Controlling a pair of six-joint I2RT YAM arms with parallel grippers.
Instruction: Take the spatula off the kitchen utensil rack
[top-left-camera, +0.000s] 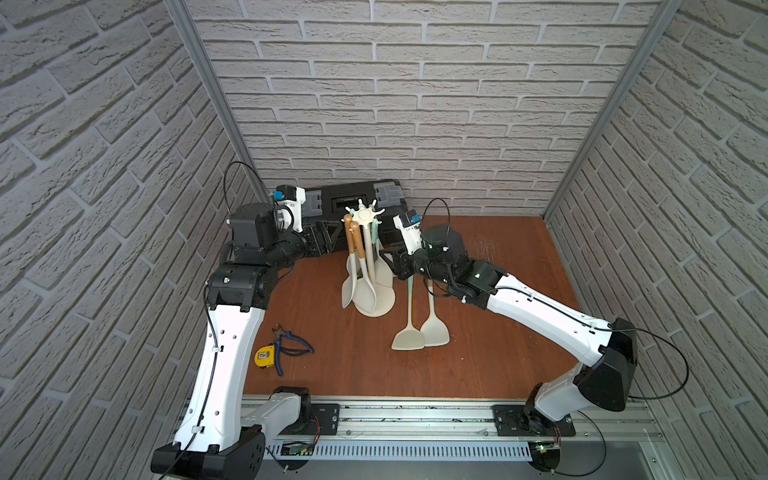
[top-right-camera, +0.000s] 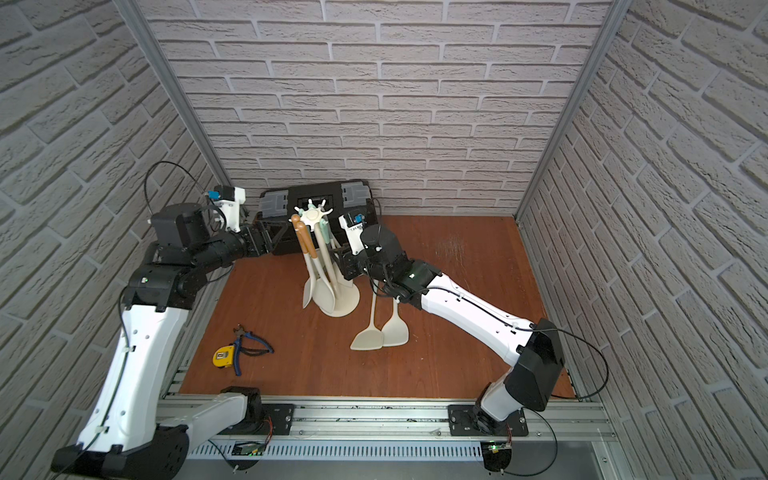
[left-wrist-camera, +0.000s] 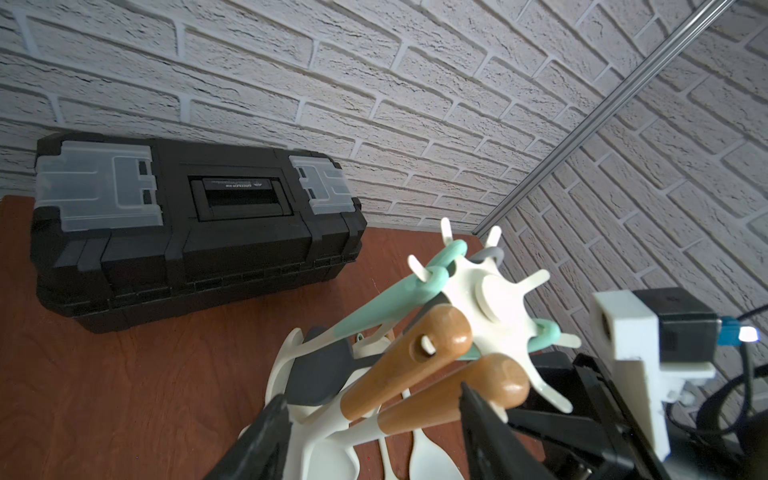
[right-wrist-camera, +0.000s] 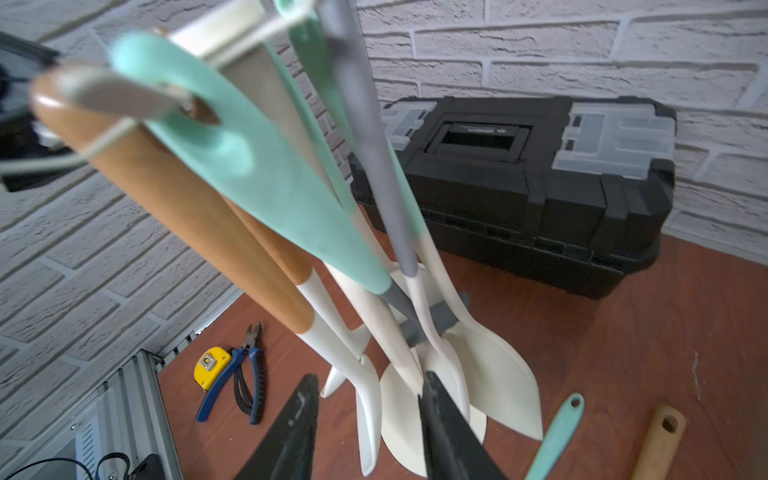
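A white utensil rack (top-left-camera: 365, 214) with hooks at its top stands before the black case, hung with several utensils on orange, mint and grey handles. In the left wrist view, two orange handles (left-wrist-camera: 424, 345) hang at the near side of the rack. My left gripper is part open left of the rack, with those handles beyond its fingers and nothing held. Close on the rack's right side, my right gripper stands open and empty; in its view the mint handle (right-wrist-camera: 264, 168) is near. Two spatulas (top-left-camera: 409, 339) lie flat on the table.
The black case (left-wrist-camera: 200, 232) is behind the rack. A yellow tape measure (top-left-camera: 265, 357) and blue pliers (top-left-camera: 291, 346) lie at the table's front left. Bare tabletop (top-left-camera: 512, 344) extends to the right.
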